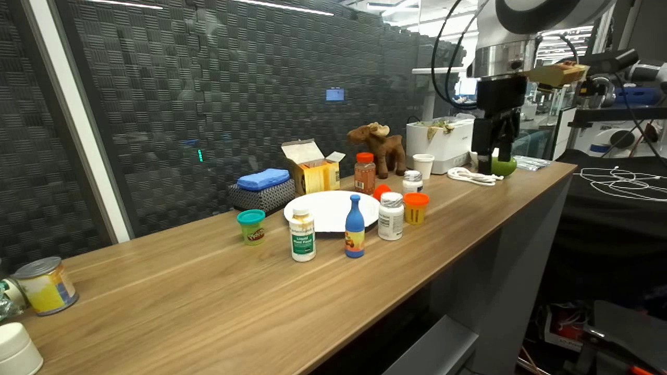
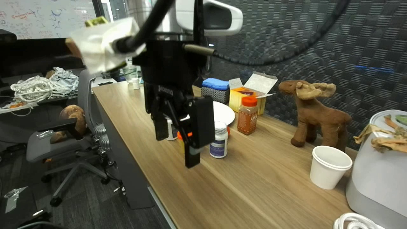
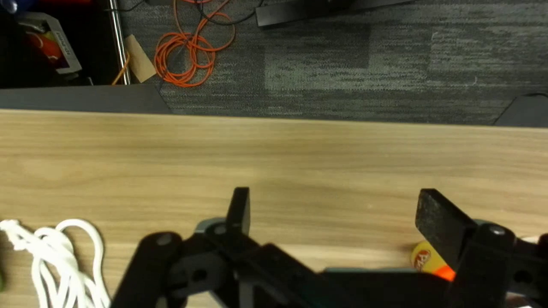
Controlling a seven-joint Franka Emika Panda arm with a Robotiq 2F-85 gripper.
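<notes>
Above the right part of the wooden counter, my gripper stands open, its two black fingers wide apart with only bare wood below the gap. An orange-lidded yellow tub (image 1: 416, 209) shows partly behind the right finger in the wrist view. Left in that view lies a bundled white cord (image 3: 64, 256). A white pill bottle (image 1: 391, 216), a smaller white bottle (image 2: 218, 141), a blue bottle (image 1: 354, 228) and a plant food bottle (image 1: 303, 234) stand around a white plate (image 1: 331, 203).
Along the back are a spice jar (image 2: 248, 116), an open yellow box (image 1: 319, 175), a plush moose (image 2: 316, 114), paper cups (image 2: 330, 168) and a white bin (image 1: 441, 147). A teal-lidded tub (image 1: 251, 227) stands left of the plate. Bare counter lies along the front edge.
</notes>
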